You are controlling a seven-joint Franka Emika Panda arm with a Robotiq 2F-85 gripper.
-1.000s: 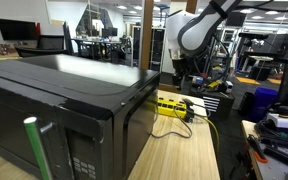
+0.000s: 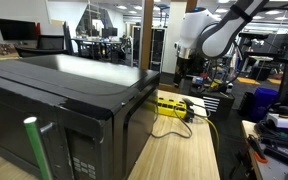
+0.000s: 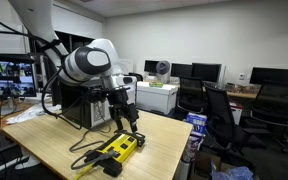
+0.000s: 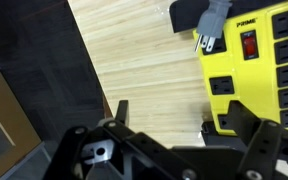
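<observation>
A yellow power strip (image 4: 256, 72) with black outlets and a red switch lies on the wooden table, at the right of the wrist view. Near its top edge, a grey plug (image 4: 210, 27) with metal prongs pointing down the picture lies at the end of a cord. My gripper stands open above the table, its fingers wide apart. Bare wood and the strip's left edge show between them. In exterior view 2 the gripper (image 3: 122, 117) hangs over the strip (image 3: 112, 152).
A large black appliance (image 2: 89, 105) like a microwave fills the left of exterior view 1. Loose cords (image 2: 174, 132) run over the table beside it. Office chairs (image 3: 219, 115) stand beyond the table. Bare tabletop (image 3: 169, 133) lies right of the strip in exterior view 2.
In exterior view 1 the white arm has moved a little to the right and its pose has turned. The power strip, cords and appliance look unmoved.
</observation>
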